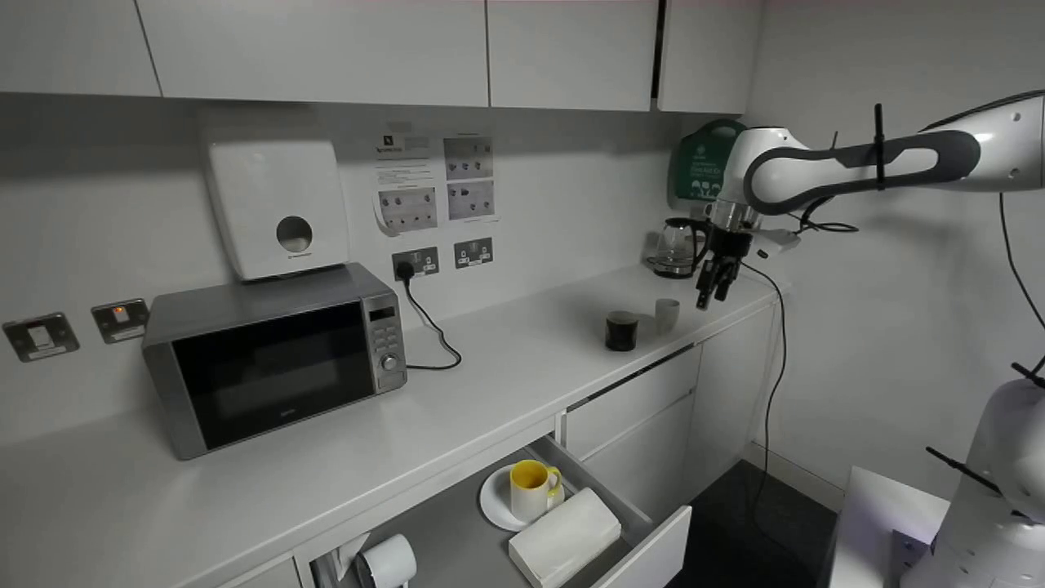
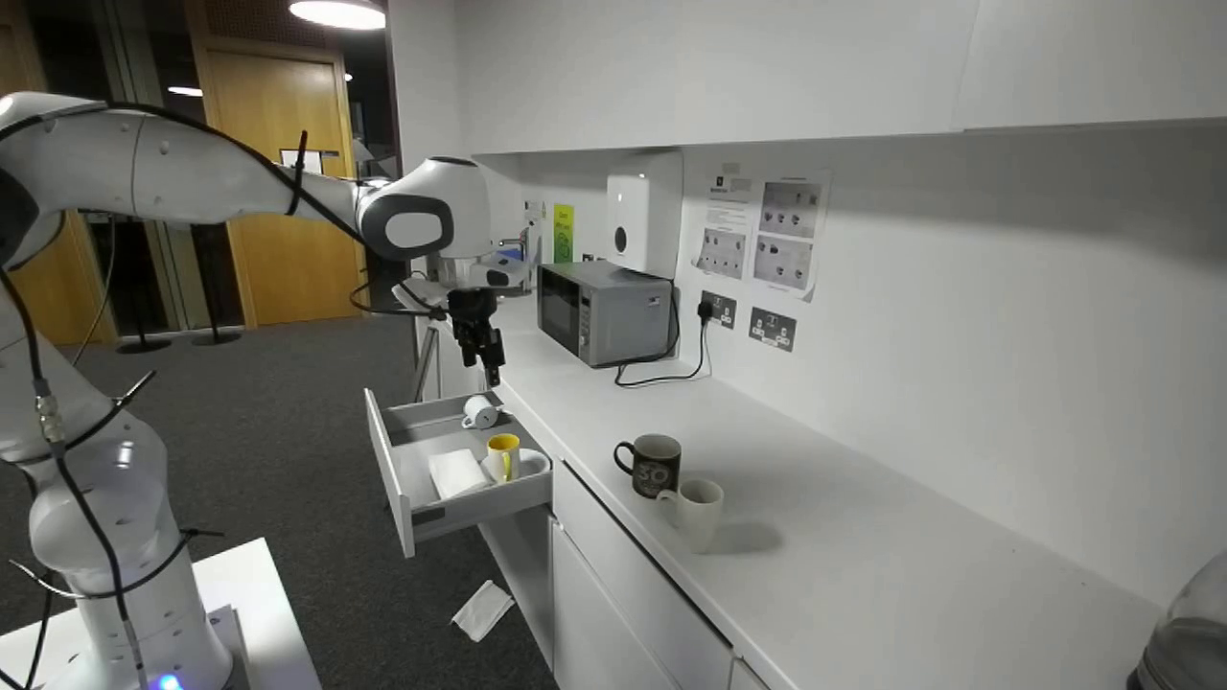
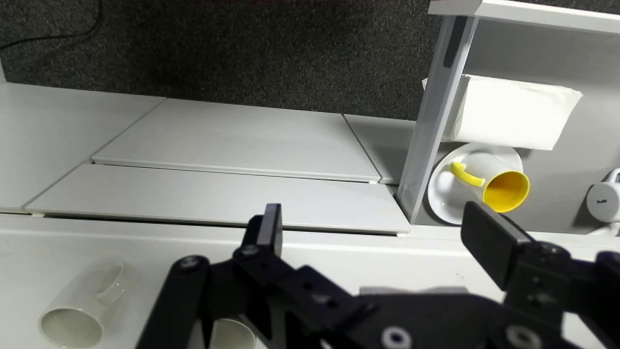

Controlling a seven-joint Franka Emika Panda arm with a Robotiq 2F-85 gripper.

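Above the front of the counter hangs my gripper, open and with nothing between its widely spaced fingers. A white mug with a yellow inside stands on a white saucer in the pulled-out drawer. Beside it lies a white paper bundle. At the drawer's other end another white mug lies on its side. On the counter stand a dark mug and a pale mug, close together. In the wrist view one of the counter mugs is partly hidden behind my gripper.
A grey microwave occupies the counter against the wall, its cable trailing behind. A glass coffee pot is at the far corner. Wall cupboards overhang the counter. Some white paper lies on the floor.
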